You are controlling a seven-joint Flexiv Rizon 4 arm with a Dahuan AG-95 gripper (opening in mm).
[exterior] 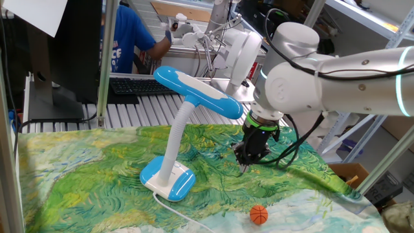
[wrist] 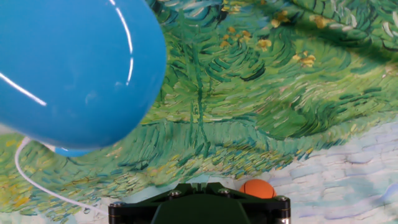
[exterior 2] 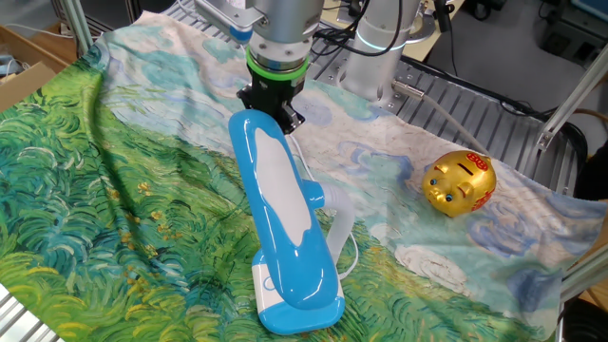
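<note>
A blue and white desk lamp (exterior: 169, 139) with a ribbed bendable neck stands upright on the patterned cloth. Its blue head fills the upper left of the wrist view. My gripper (exterior: 242, 169) hangs above the cloth to the right of the lamp, close by its head, and touches neither cloth nor ball. Nothing shows held in it, but how wide its fingers stand is unclear. An orange basketball-like ball (exterior: 259, 214) lies on the cloth nearer the front, below the gripper; black gripper parts cover its lower edge in the wrist view. A golden piggy bank (exterior 2: 459, 182) appears in the second exterior view.
The lamp head (exterior 2: 281, 209) rises close to my gripper and is an obstacle on that side. A white cord (exterior: 181, 214) trails from the lamp base over the cloth. Open cloth (exterior 2: 123, 218) lies left of the lamp in the second exterior view.
</note>
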